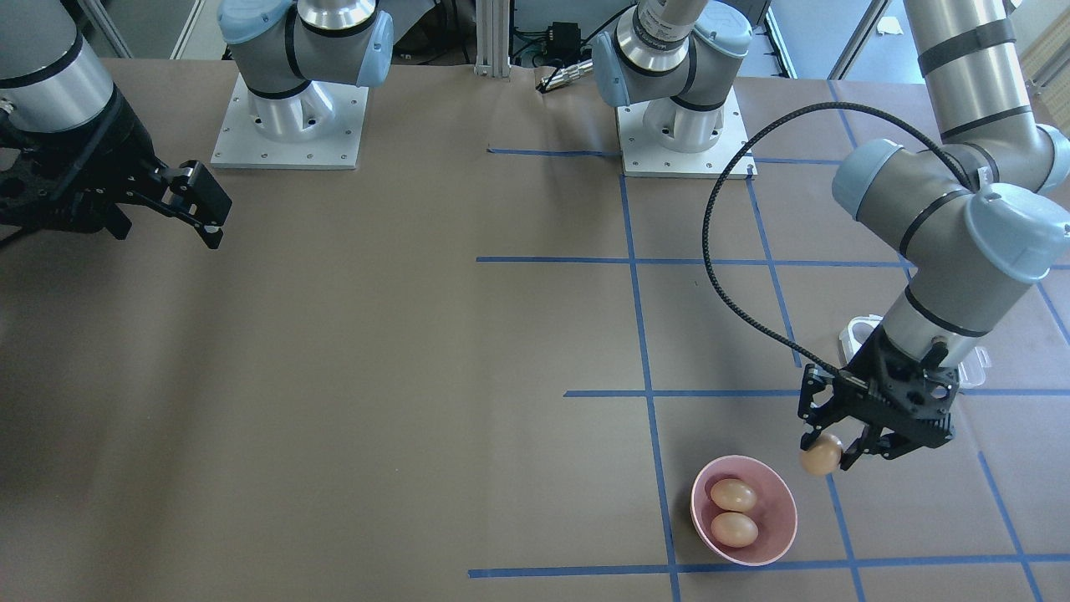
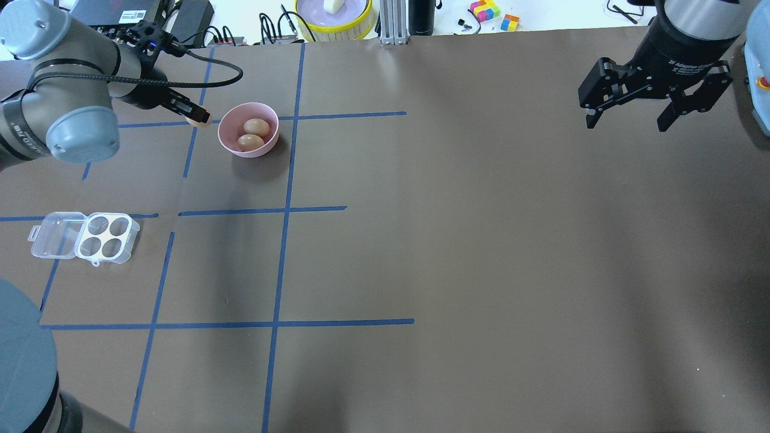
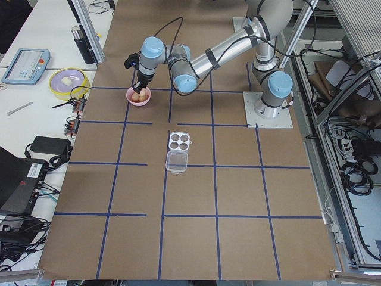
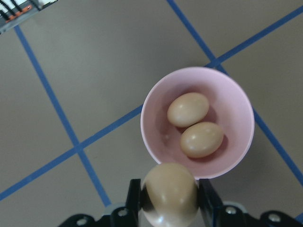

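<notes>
A tan egg point(image 1: 821, 456) is held between the fingertips of my gripper point(image 1: 824, 451), which is shut on it; the wrist view shows the egg point(image 4: 170, 194) squeezed between both black fingers. It hangs beside and above a pink bowl point(image 1: 705, 523), at the bowl's near rim in the wrist view. Two similar eggs lie in the bowl, one point(image 4: 187, 109) next to the other point(image 4: 201, 140). A white four-cup egg box point(image 2: 106, 238) with a clear lid point(image 2: 54, 234) lies open on the table, partly hidden behind my arm in the front view.
Another black gripper point(image 2: 646, 94) stands at the opposite side of the table, away from the bowl. The middle of the taped table is clear. A yellow round container point(image 3: 62, 83) and electronics sit on a white bench beyond the table's edge.
</notes>
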